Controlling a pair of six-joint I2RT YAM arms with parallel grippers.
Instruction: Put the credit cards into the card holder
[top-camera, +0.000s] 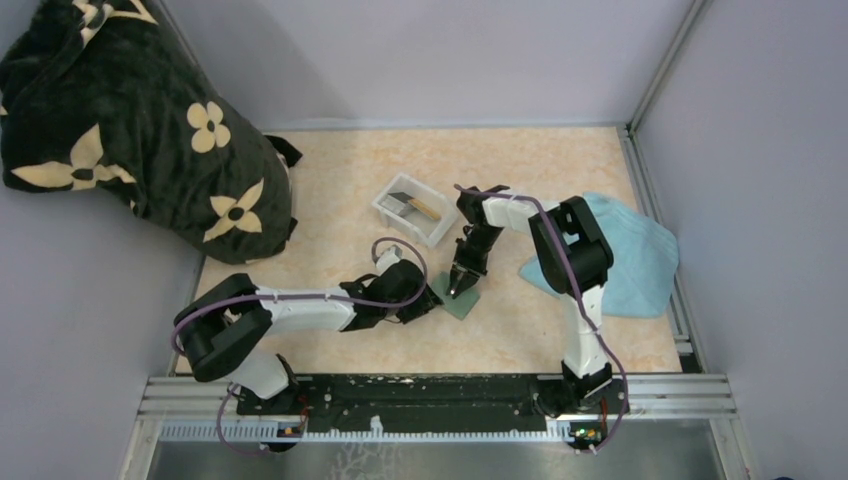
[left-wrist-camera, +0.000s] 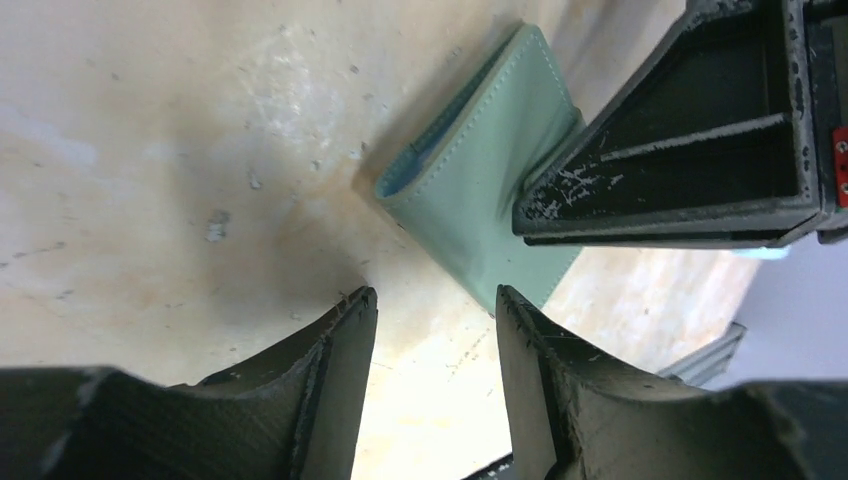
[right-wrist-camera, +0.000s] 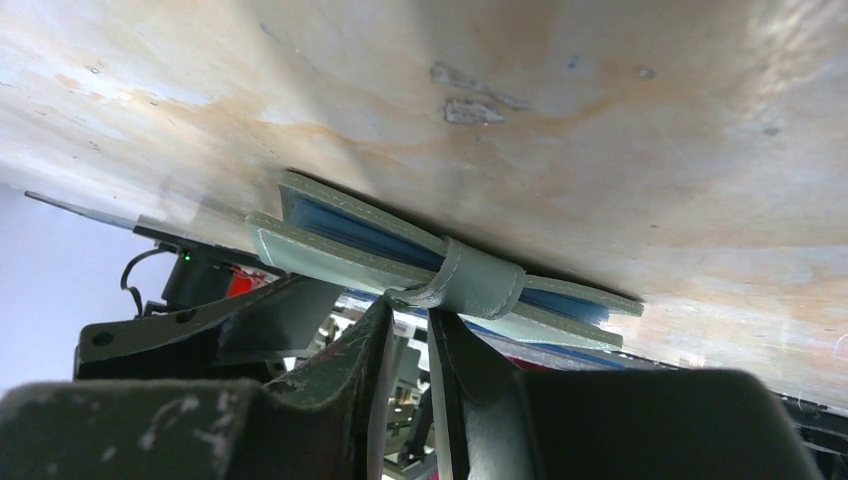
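Note:
A sage-green leather card holder with blue lining lies on the table at front centre. My right gripper is on it; in the right wrist view its fingertips are at the strap, with only a narrow gap between them, and whether they pinch it is unclear. My left gripper is open just left of the holder, with nothing between its fingers. I cannot make out any separate cards.
A white bin with tools inside stands behind the holder. A blue cloth lies at the right, and a dark patterned cushion at the back left. The table's front left and back are mostly clear.

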